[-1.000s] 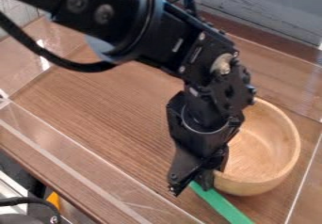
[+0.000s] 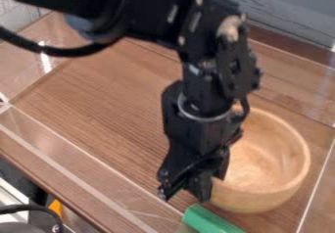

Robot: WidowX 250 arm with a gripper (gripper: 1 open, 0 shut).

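The black gripper (image 2: 194, 186) hangs over the left rim of a tan bowl (image 2: 268, 168) on the right side of the wooden table, its fingertips low at the bowl's front-left edge. What sits between the fingers is hidden by the gripper's body; it looks closed near the bowl's rim. A green object (image 2: 210, 220) lies at the bottom edge, just below the fingertips and in front of the bowl, partly out of frame.
The wooden table (image 2: 92, 110) is clear on the left and centre. A pale wall runs along the back. The table's front-left edge has dark clutter and cables below it.
The gripper has shifted slightly left. Less of the green object shows than a second ago.
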